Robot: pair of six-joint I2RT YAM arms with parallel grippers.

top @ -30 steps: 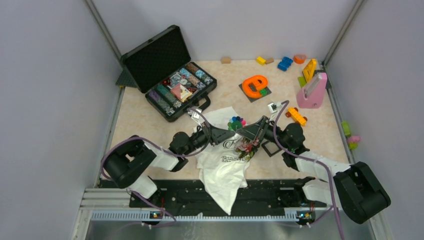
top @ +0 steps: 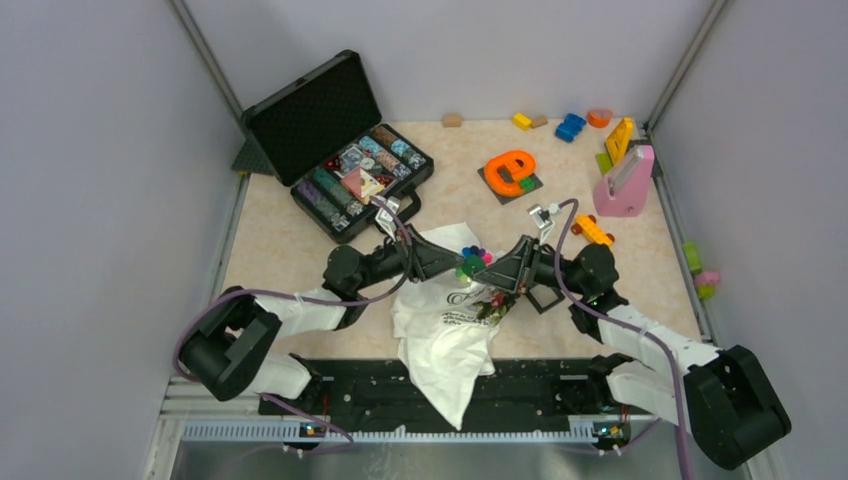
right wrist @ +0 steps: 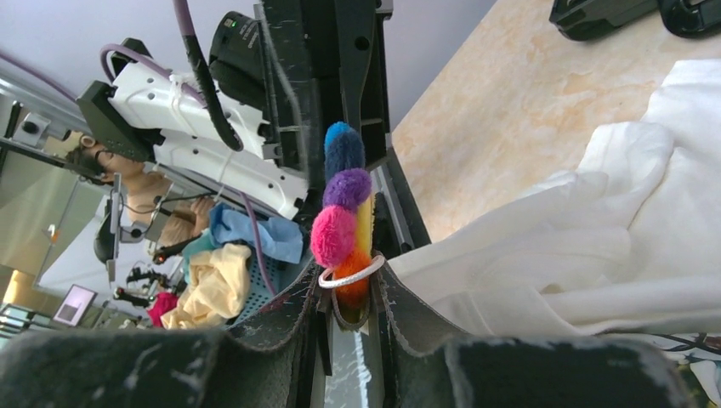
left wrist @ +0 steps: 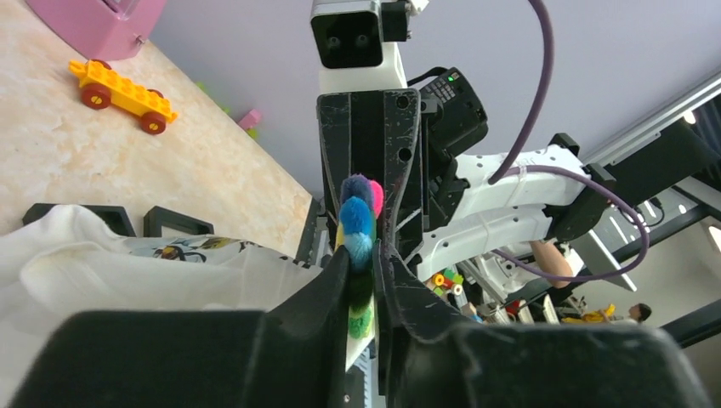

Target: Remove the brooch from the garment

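Note:
A colourful pom-pom brooch (top: 474, 262) is held up between my grippers over the white garment (top: 445, 350), which has a printed pattern. My right gripper is shut on the brooch; in the right wrist view a pale ring shows at its fingertips beside pink, purple, blue and orange pom-poms. My left gripper is at the brooch's other side, its fingertips close around or beside the pom-poms; how far shut they are is hard to tell.
An open black case (top: 360, 180) of chips sits back left. An orange toy (top: 509, 172), a yellow toy car (top: 592, 232), a pink object (top: 624, 182) and small blocks stand at back and right. A dark frame (top: 544, 303) lies right of the garment.
My left gripper has shifted, now slightly left and up from a second ago, against the brooch. My right gripper and brooch have moved only slightly.

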